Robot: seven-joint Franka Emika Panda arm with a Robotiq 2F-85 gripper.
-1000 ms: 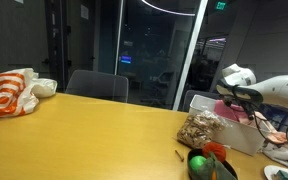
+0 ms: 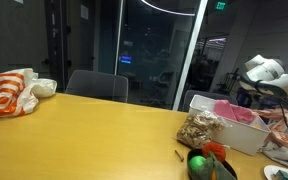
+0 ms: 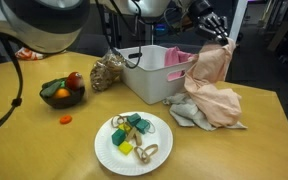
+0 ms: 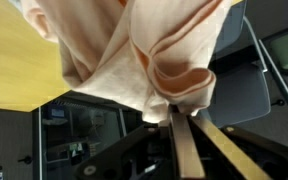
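Observation:
A peach cloth (image 3: 212,66) hangs from my gripper (image 3: 227,43), which is up at the right end of the white bin (image 3: 156,86). The lower part of the peach material spreads onto the table beside a grey cloth (image 3: 188,112). In the wrist view the fingers of my gripper are shut with a fold of the peach cloth (image 4: 114,75) at their tips. A pink cloth (image 2: 234,111) lies inside the bin.
A dark bowl of fruit (image 3: 62,93), a crumpled brown bag (image 3: 106,69) and a white plate with small items (image 3: 134,167) stand nearby. A red-and-white bag (image 2: 14,93) lies far left; the table's middle is clear.
The arm has moved right in exterior view 1, from above the bin to its right end. The peach cloth now hangs there, outside the bin.

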